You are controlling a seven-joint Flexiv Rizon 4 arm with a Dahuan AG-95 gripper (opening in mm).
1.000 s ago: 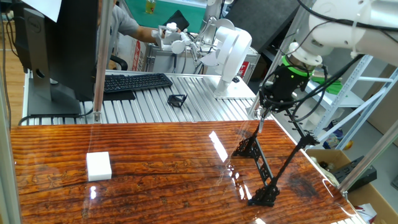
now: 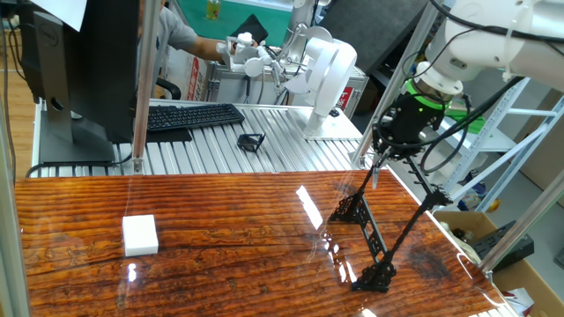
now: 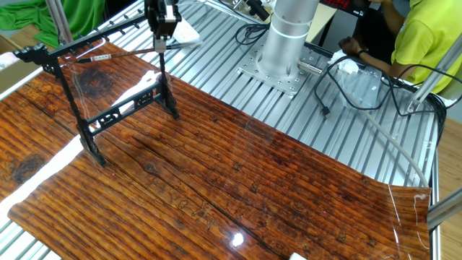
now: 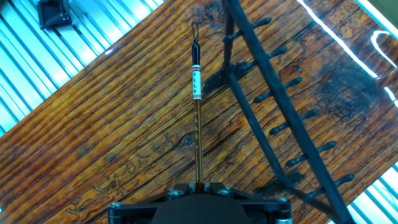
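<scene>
A writing brush with a brown handle (image 4: 198, 137), a white label and a black end with a hanging loop (image 4: 195, 31) is clamped in my gripper, which is shut on it. In exterior view 2 the brush (image 3: 130, 53) lies roughly level between the fingers of the gripper (image 3: 160, 45), its loop end towards the rack. That black rack (image 3: 119, 114), with a row of pegs along its top bar (image 4: 283, 99), stands on the wooden table. My gripper is near one end of the top bar, with the brush beside the pegs; whether the loop touches one cannot be told.
A white block (image 2: 140, 235) sits on the wooden tabletop (image 2: 238, 202), well away from the rack. Beyond the table edge are a keyboard (image 2: 196, 116) and a small black object (image 2: 250, 141). Most of the tabletop is clear.
My gripper has shifted slightly to the right in exterior view 1 over the last second. The rack and white block have stayed put.
</scene>
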